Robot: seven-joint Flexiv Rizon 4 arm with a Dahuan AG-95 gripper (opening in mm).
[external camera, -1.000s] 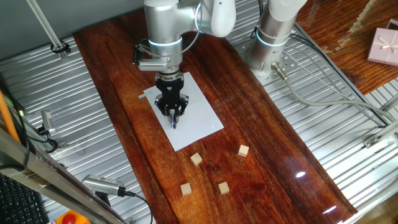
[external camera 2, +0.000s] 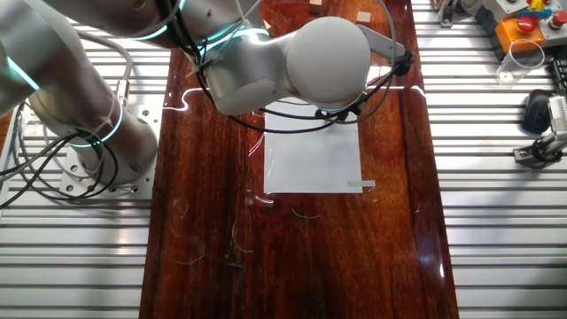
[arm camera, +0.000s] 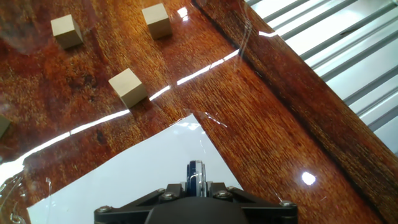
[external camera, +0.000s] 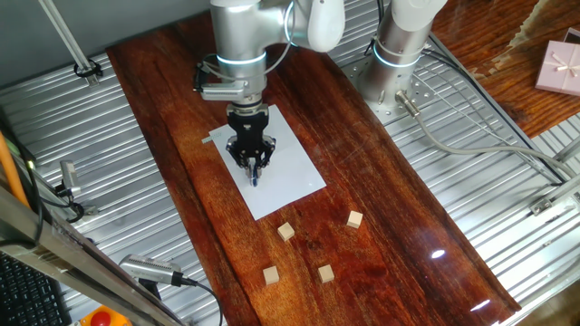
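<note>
Over the white sheet of paper (external camera: pixel 285 167) hangs my gripper (external camera: pixel 255 174), pointing down near the sheet's left side. In the wrist view the gripper is shut, its fingers drawn together at the bottom centre. A narrow dark blue and silver shape shows there; whether it is the fingertips themselves or a slim thing between them is unclear. Whether the tip touches the paper cannot be made out. Beyond the sheet lie several pale wooden cubes, the nearest cube (external camera: pixel 286 231) just off its edge, another cube (external camera: pixel 354 219) to the right. The arm hides the gripper in exterior view 2.
A dark wooden board (external camera: pixel 381 244) carries paper and cubes, with bare wood to the right. Slatted metal (external camera: pixel 136 208) flanks it. The robot's base (external camera: pixel 385 81) stands at the right edge, with a cable (external camera: pixel 453 149) beside it. A small camera (external camera: pixel 150 270) sits at lower left.
</note>
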